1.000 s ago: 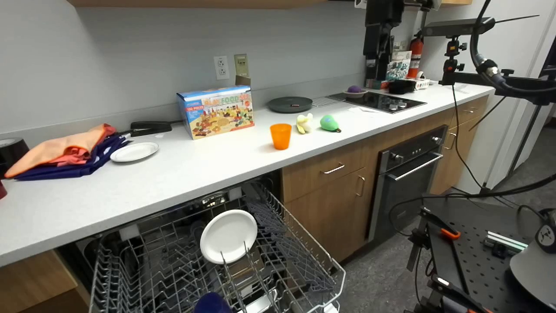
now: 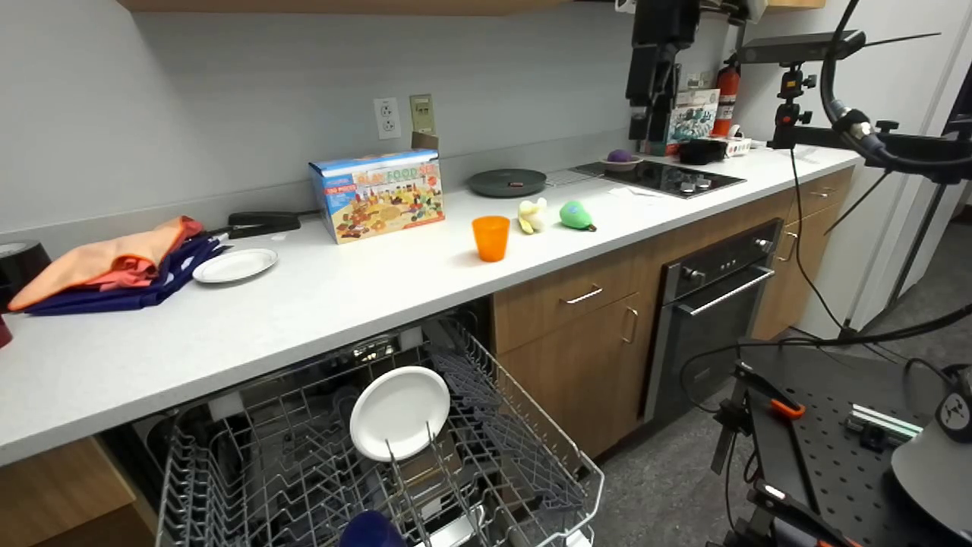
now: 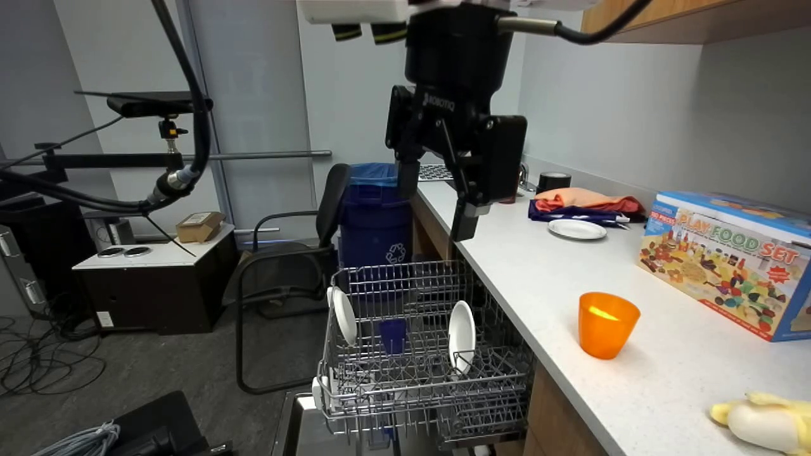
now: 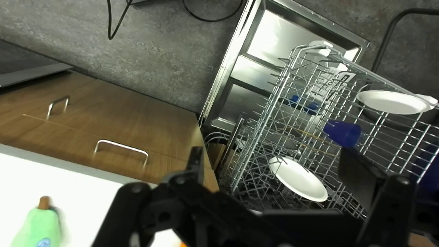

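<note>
My gripper (image 3: 437, 204) hangs in the air, high above the counter and dishwasher, open with nothing between its fingers. Its two dark fingers (image 4: 362, 175) stand wide apart in the wrist view. An orange cup (image 2: 492, 238) stands upright near the counter's front edge; only a sliver shows low in the wrist view. Below, the dishwasher rack (image 3: 395, 395) is pulled out. It holds a white plate (image 2: 401, 413) on edge, a blue cup (image 4: 343, 132) and a second white plate (image 4: 393, 102) at its side. Another white plate (image 2: 235, 265) lies flat on the counter.
Folded cloths (image 2: 118, 264) lie at the counter's left. Against the wall are a play food box (image 2: 383, 196) and a dark pan (image 2: 506, 182). A yellow-and-white toy (image 2: 532, 216) and a green toy (image 2: 575, 215) rest right of the cup. Counter between plate and cup is clear.
In exterior view 1 the gripper has shifted slightly to the left. The cup, plates and rack have not moved.
</note>
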